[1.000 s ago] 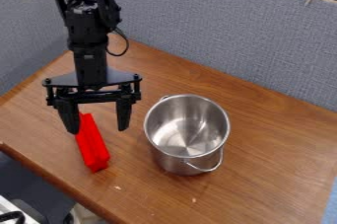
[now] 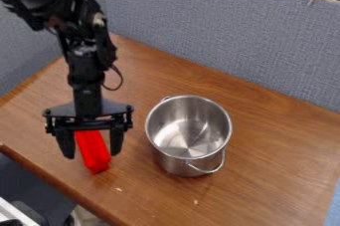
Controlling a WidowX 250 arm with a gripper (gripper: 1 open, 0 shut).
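Note:
My black gripper (image 2: 90, 144) points down over a long red block (image 2: 95, 158) lying on the wooden table (image 2: 265, 190) at the left. Its two fingers are apart, one on either side of the block's upper part, low near the tabletop; whether they touch it cannot be told. A steel pot (image 2: 188, 135) with wire handles stands to the right of the gripper.
Grey padded walls (image 2: 226, 41) border the table at the back and left. The table is clear to the right of the pot and behind it. The front-left edge is close to the block.
The gripper has moved down and slightly left, from above the red block to around its upper part. The block and pot look unmoved.

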